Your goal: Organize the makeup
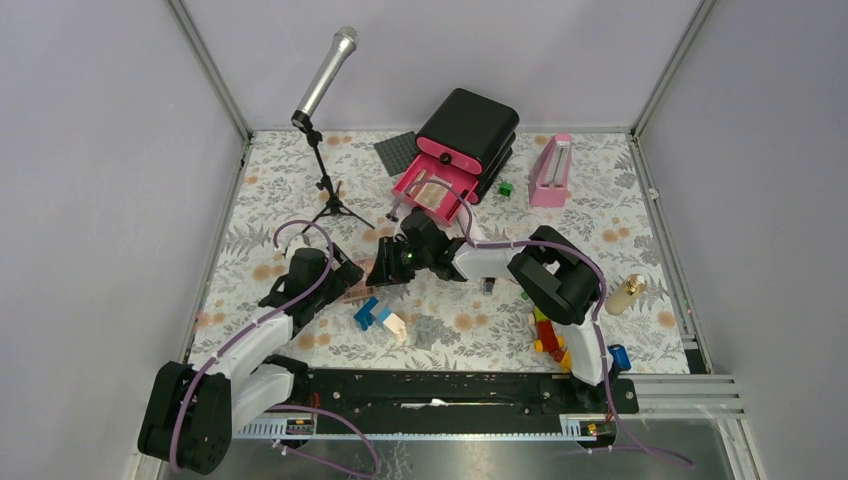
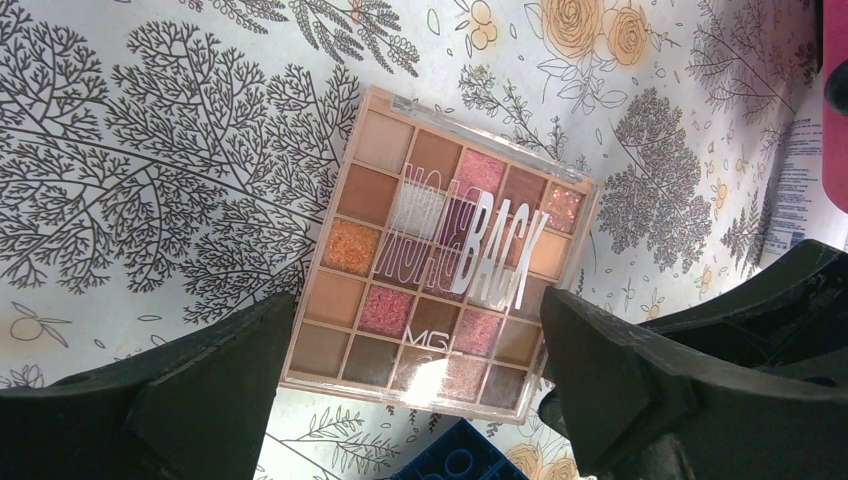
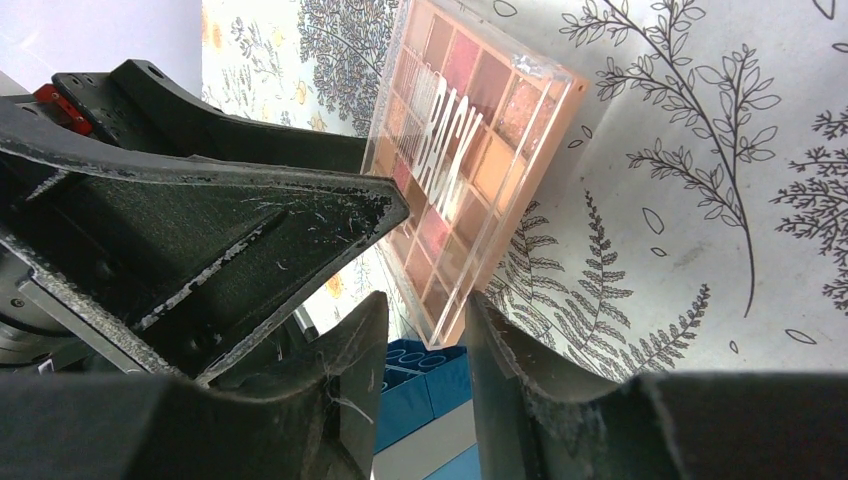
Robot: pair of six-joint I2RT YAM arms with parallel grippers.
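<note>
A square eyeshadow palette (image 2: pixel 425 255) with a clear lid is held just over the cloth, its label facing the left wrist camera. My left gripper stands open, with a finger (image 2: pixel 215 385) on either side of the palette's lower part. From the other side, my right gripper is shut on a lower corner of the palette. In the right wrist view the palette (image 3: pixel 455 165) looks tilted, and the left gripper's dark finger (image 3: pixel 250 230) crosses in front of it. Behind, the pink drawer (image 1: pixel 468 187) stands pulled out with a beige item in it.
The black organizer (image 1: pixel 466 125) stands at the back, with a white tube (image 2: pixel 805 180) near its drawer. Blue and white blocks (image 1: pixel 380 316) lie just in front of the grippers. A microphone stand (image 1: pixel 327 190) is at the left rear, a gold bottle (image 1: pixel 627 293) far right.
</note>
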